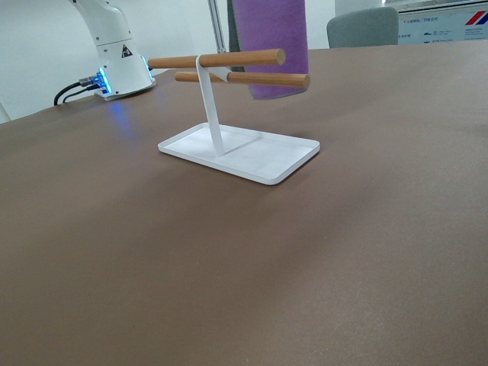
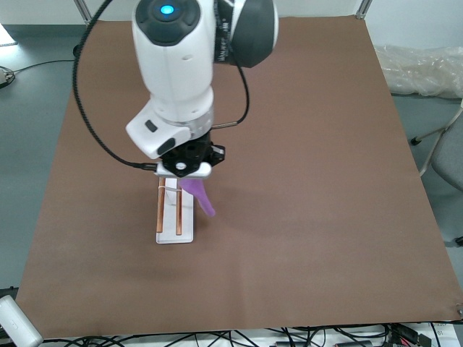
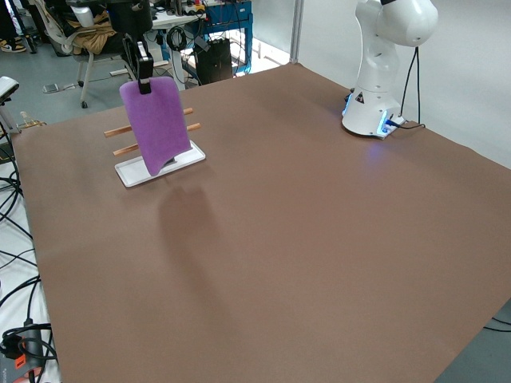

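Note:
A white stand with wooden bars [image 2: 161, 206] sits on the brown table; in the top view its white base [image 1: 259, 160] and two round bars [image 1: 244, 58] show clearly. A purple cloth [image 3: 156, 126] hangs from my black gripper [image 3: 144, 84], which is shut on it, close above and beside the bars. In the top view the cloth [image 1: 271, 27] hangs upright behind the bars. In the left view my arm's head hides most of it, and a purple tip pokes out right of the stand.
The brown table [image 3: 311, 263] is otherwise clear. A white robot arm base [image 3: 371, 112] stands at the far right edge in the right view. Cables run along the table's outer edge.

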